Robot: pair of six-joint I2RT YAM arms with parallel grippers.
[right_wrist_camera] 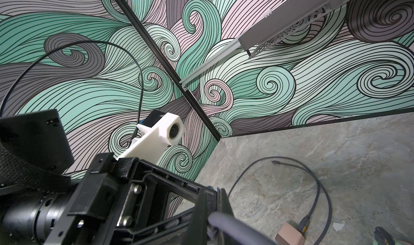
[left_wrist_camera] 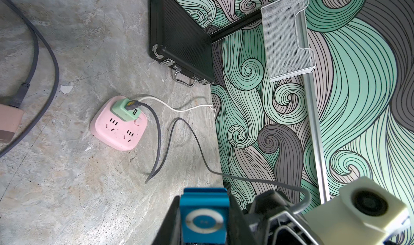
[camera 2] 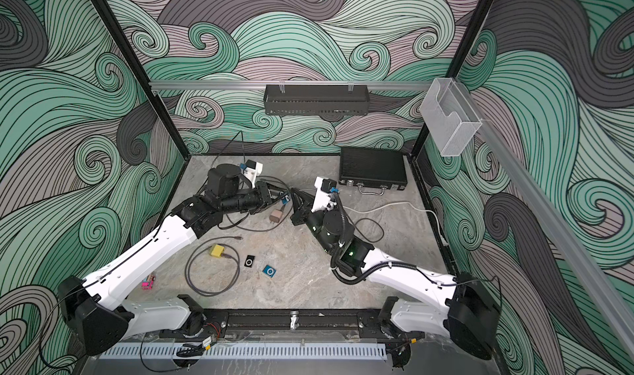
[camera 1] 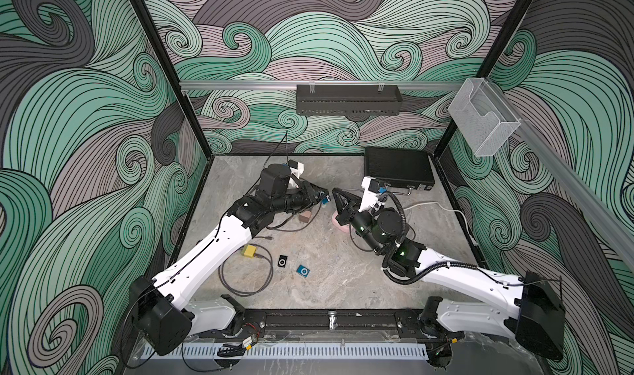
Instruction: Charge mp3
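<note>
In the left wrist view my left gripper is shut on a blue mp3 player. Facing it in both top views, my right gripper is shut on a grey cable. That cable runs to a green charger on a pink power strip. A black player and another blue player lie at the front of the table.
A yellow charger with looped cable lies front left, a brown charger in the middle. A black case fills the back right; the front middle is mostly clear.
</note>
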